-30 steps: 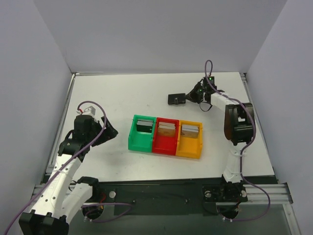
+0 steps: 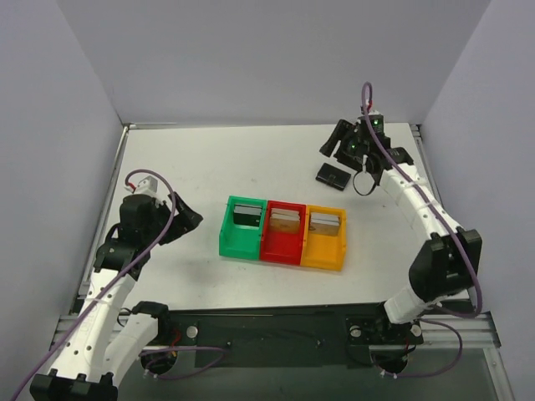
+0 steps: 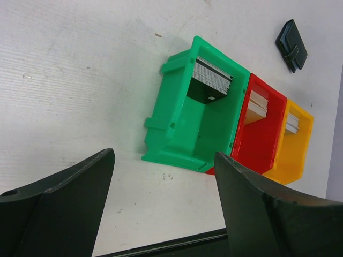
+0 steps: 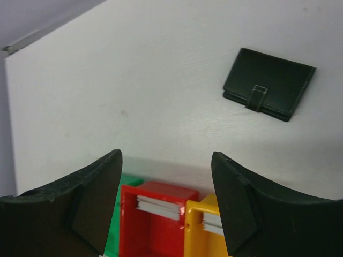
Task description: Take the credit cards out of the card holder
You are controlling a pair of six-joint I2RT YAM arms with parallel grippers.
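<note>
A closed black card holder (image 2: 333, 175) (image 3: 293, 45) (image 4: 270, 83) with a strap lies on the table behind and right of the coloured bins; no cards show from it. My right gripper (image 2: 338, 138) hangs above and beside it, fingers apart and empty. My left gripper (image 2: 182, 217) stands open and empty at the left, beside the green bin.
A green bin (image 2: 240, 242), red bin (image 2: 281, 246) and yellow bin (image 2: 323, 251) stand joined in a row, each holding a stack of flat items at its back. The white table (image 2: 192, 159) is clear at back left.
The card holder has shifted right and forward and turned. My right gripper has risen away from it, its fingers now wider apart. The left arm has moved slightly.
</note>
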